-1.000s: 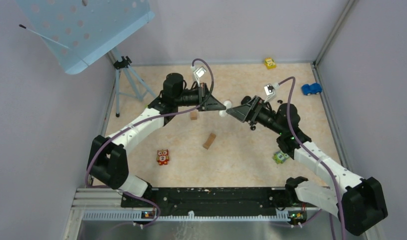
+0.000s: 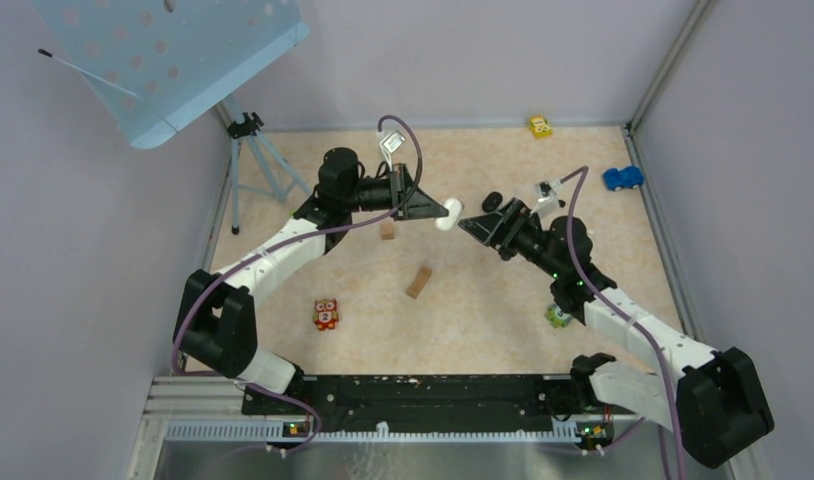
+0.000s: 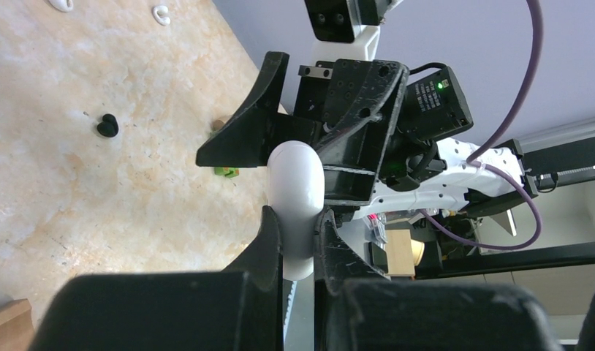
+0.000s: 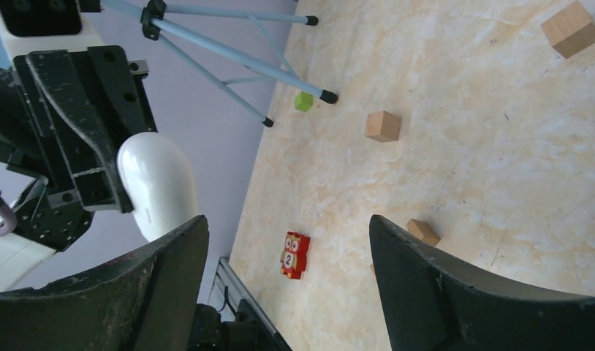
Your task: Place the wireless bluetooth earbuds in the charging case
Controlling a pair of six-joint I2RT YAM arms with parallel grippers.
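Observation:
A smooth white case stands lengthwise between the fingertips of my left gripper, which is shut on it. From above, the case hangs over the middle of the table. My right gripper points at it from the right, a small gap away. In the right wrist view the right gripper is open and nothing lies between its fingers; the case shows left of them. Two small white curled pieces lie on the table, possibly earbuds. Whether the case lid is open cannot be seen.
Wooden blocks, a red owl toy, a green toy, a yellow toy and a blue toy car are spread around. A dark piece lies on the table. The front middle of the table is bare.
My right gripper has drawn back slightly from the case, where its fingertips overlapped it in the top view. My left gripper has shifted a little left, still with the case.

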